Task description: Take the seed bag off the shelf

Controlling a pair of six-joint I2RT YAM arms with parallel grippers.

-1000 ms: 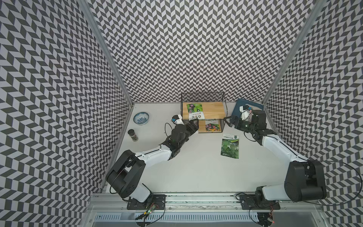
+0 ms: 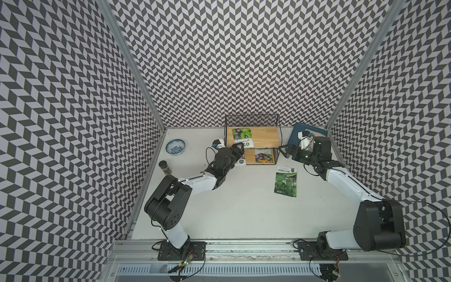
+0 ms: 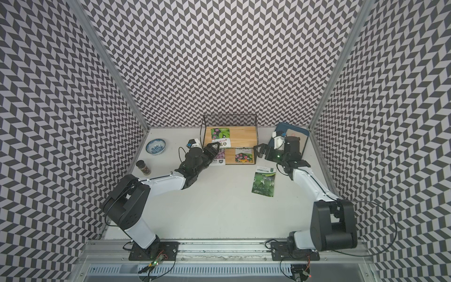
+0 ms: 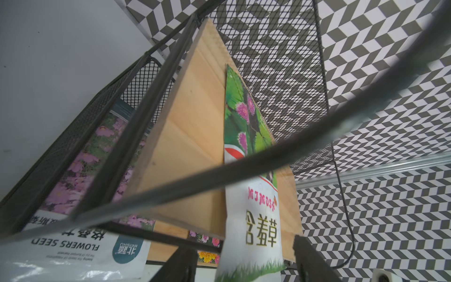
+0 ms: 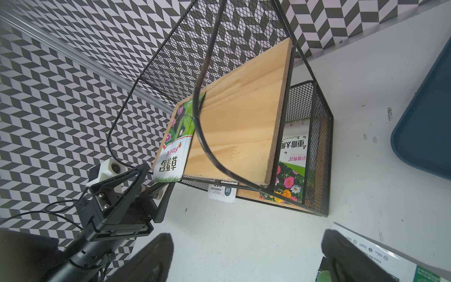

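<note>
The mimosa seed bag [image 4: 256, 206] lies on the wooden upper shelf [image 5: 239, 117], its white lower end sticking out past the front edge. My left gripper is at that overhanging end, fingers apart, with the bag visible between them. In the right wrist view the left fingers [image 5: 162, 206] are close by the bag's lower edge; whether they touch it I cannot tell. To the right of the shelf, my right gripper [image 2: 283, 150] stands open and empty.
Black wire bars frame the shelf. Below lie a pink flower bag [image 4: 89, 235] and a sunflower bag [image 5: 293, 164]. A green seed bag [image 2: 286, 182] rests on the table. A blue tray [image 5: 427, 117], bowl [image 2: 175, 147] and jar [image 2: 165, 167] stand aside. The front table is clear.
My left gripper has moved forward, away from the robot's base, over the bag's front end, covering more of it. The bag and the right arm look unmoved.
</note>
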